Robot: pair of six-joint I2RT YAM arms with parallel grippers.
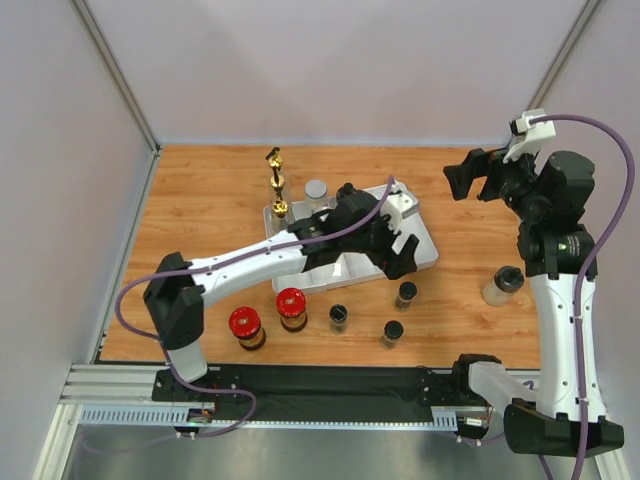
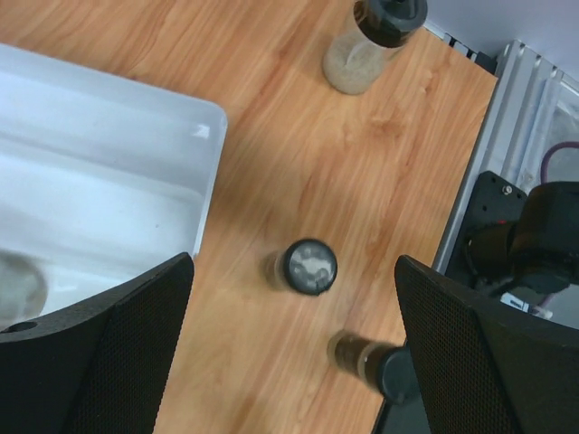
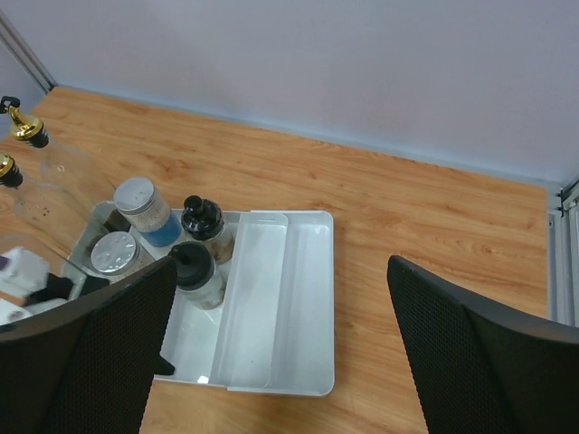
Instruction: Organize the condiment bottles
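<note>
My left gripper [image 1: 396,245] hangs open over the white tray's right part, partly hiding it in the top view; in its wrist view a small dark-capped jar [image 2: 308,267] lies between and beyond the fingertips. My right gripper [image 1: 476,171] is raised, open, at the back right. The tray [image 3: 312,298] holds silver-lidded jars [image 3: 136,206], black-topped bottles [image 3: 204,280] and tall bottles with gold pourers [image 1: 280,180]. Outside it stand two red-lidded jars [image 1: 243,322], several small dark-capped jars [image 1: 392,331] and a larger dark-capped shaker [image 1: 503,284].
Bare wood [image 3: 434,226] shows behind and right of the tray. Walls and metal rails border the table; its front edge runs just below the jars.
</note>
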